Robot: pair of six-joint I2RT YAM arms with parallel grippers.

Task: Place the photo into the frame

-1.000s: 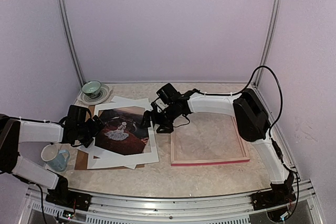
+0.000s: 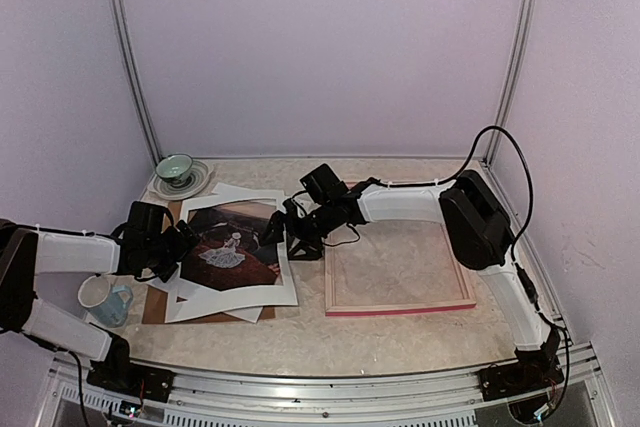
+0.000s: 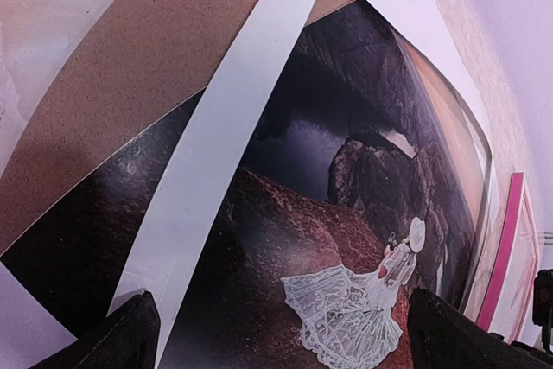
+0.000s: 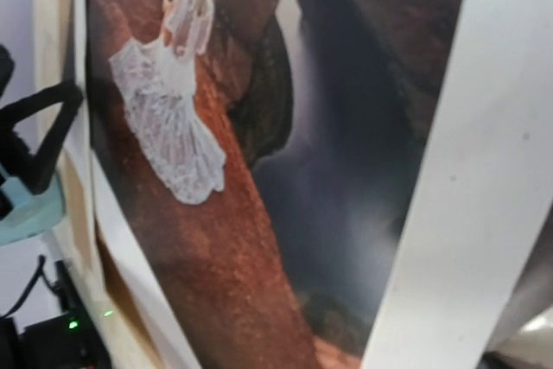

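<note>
The photo (image 2: 232, 265), a white-bordered picture of a figure in a white dress among rocks, lies askew on other prints at the table's left. Over its left border, my left gripper (image 2: 178, 249) is open; its dark fingers (image 3: 130, 334) stand apart low in the left wrist view. At the photo's right border my right gripper (image 2: 284, 241) is open, close to the edge; whether it touches cannot be told. The photo (image 4: 320, 110) fills most of the right wrist view. Right of it lies the empty frame (image 2: 400, 309), light wood with a pinkish-red outer side.
Under the photo are another print and a brown board (image 2: 155, 309). A light-blue mug (image 2: 106, 302) stands by the left arm, and a green bowl (image 2: 175, 168) on plates at the back left. Table in front of the frame is bare. The right arm crosses above the frame.
The photo's right side has shifted slightly left, turning the sheet a little. My right gripper has moved slightly left and down in the top view. The left arm and the frame look unmoved.
</note>
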